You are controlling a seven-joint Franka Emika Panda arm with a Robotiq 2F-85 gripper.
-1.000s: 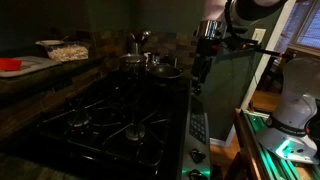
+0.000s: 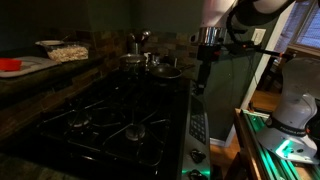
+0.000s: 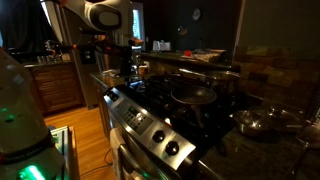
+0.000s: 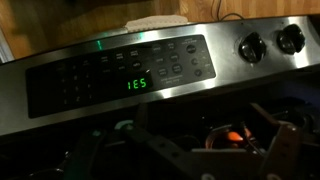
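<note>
My gripper (image 2: 200,84) points down over the right-hand side of the black stove (image 2: 95,112). From the wrist view, the dark fingers (image 4: 262,122) stand apart at the lower edge, and nothing shows held between them; the gripper is open. Ahead of them runs the steel control panel (image 4: 225,60), with a lit green display (image 4: 136,85) and black knobs (image 4: 252,47) to the right. A dark frying pan (image 3: 194,95) rests on the stovetop, apart from the gripper.
Pots (image 2: 132,62) stand at the stove's far end in exterior view 1. A metal bowl (image 3: 252,121) sits on the counter in exterior view 2. A red item (image 2: 10,64) lies on the ledge at left. Several burners at the near end are bare.
My gripper has come slightly lower in exterior view 1. The stove and cookware look unmoved.
</note>
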